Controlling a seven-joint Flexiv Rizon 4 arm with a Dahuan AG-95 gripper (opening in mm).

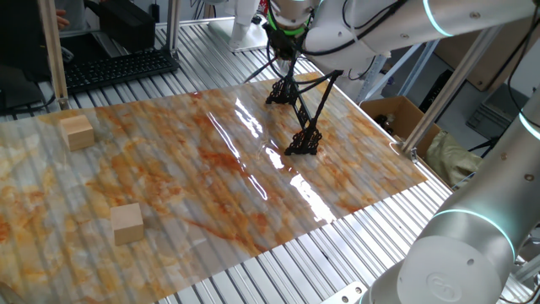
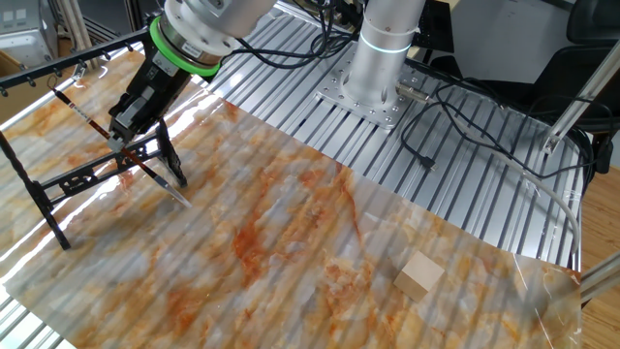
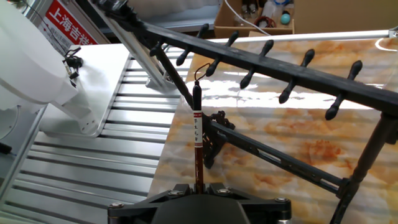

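A calligraphy brush [image 3: 198, 127] with a dark handle, a white label and a hanging loop is held between the fingers of my gripper. In exterior view 2 the gripper [image 2: 118, 143] is shut around the middle of the brush, which slants with its pale tip [image 2: 180, 199] down to the right. A black brush rack [image 2: 97, 174] with a row of pegs stands on the marbled sheet. In the wrist view the brush loop [image 3: 200, 73] shows near the rack's top bar [image 3: 261, 59]; whether they touch I cannot tell.
Two wooden blocks, one farther back [image 1: 78, 133] and one nearer [image 1: 127, 224], lie on the marbled sheet [image 1: 194, 169]. A keyboard [image 1: 118, 71] is at the back left. Much of the sheet between blocks and rack is clear.
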